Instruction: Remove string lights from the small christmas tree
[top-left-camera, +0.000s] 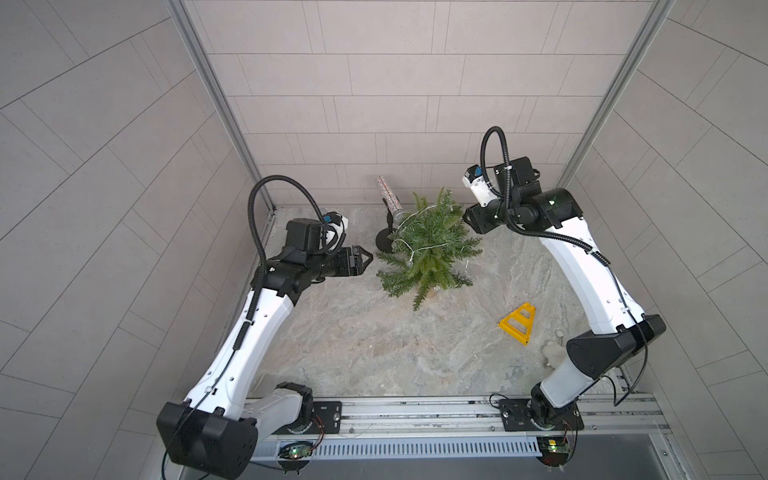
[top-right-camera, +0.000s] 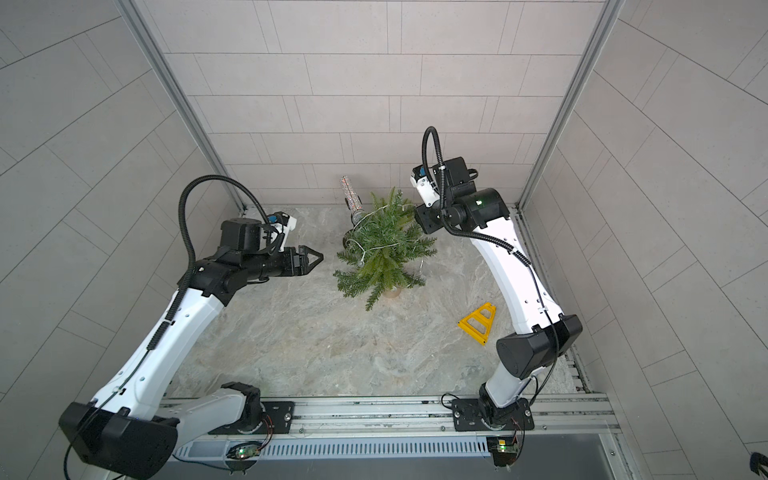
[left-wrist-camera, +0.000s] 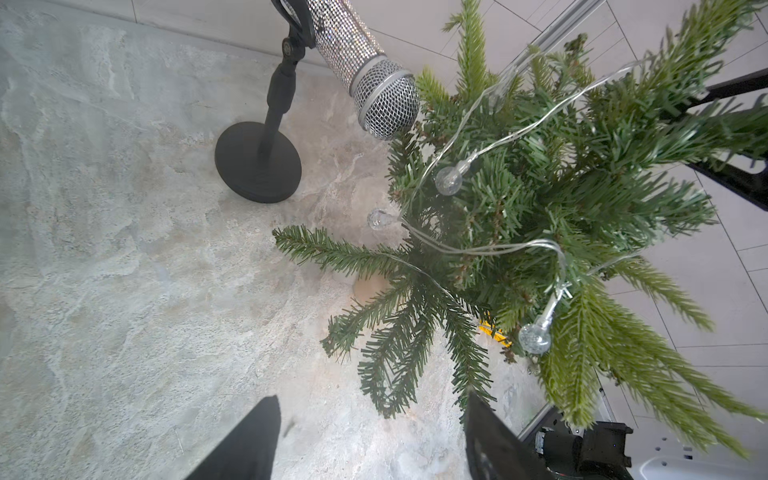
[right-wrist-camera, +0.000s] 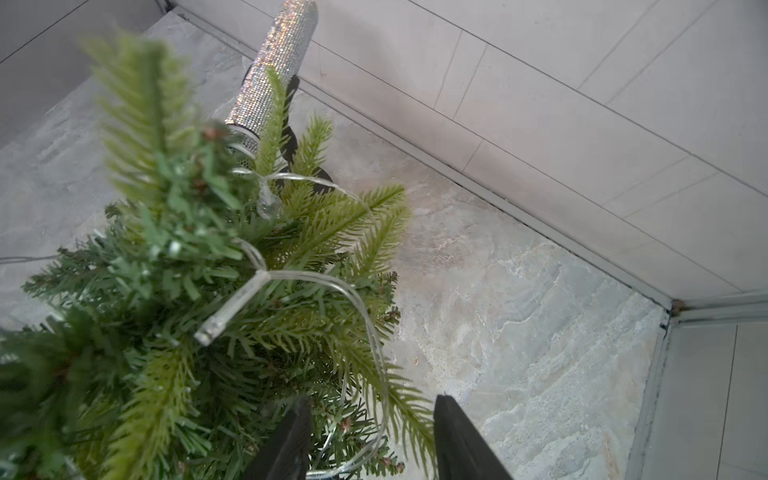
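Observation:
The small green tree (top-left-camera: 428, 240) stands mid-table, clear string lights (left-wrist-camera: 504, 248) with bulbs (left-wrist-camera: 534, 337) draped over its branches. My left gripper (top-left-camera: 364, 260) is part open at the tree's left, nothing seen between its fingers; in the left wrist view branches hang just beyond them. My right gripper is at the upper right of the tree in both top views; in the right wrist view a wire loop runs near its parted fingers, and whether they touch it is unclear.
A sparkly microphone (left-wrist-camera: 344, 40) on a black stand (left-wrist-camera: 256, 160) stands behind the tree at left. A yellow triangular piece (top-left-camera: 516, 324) lies front right. The front-left table is clear.

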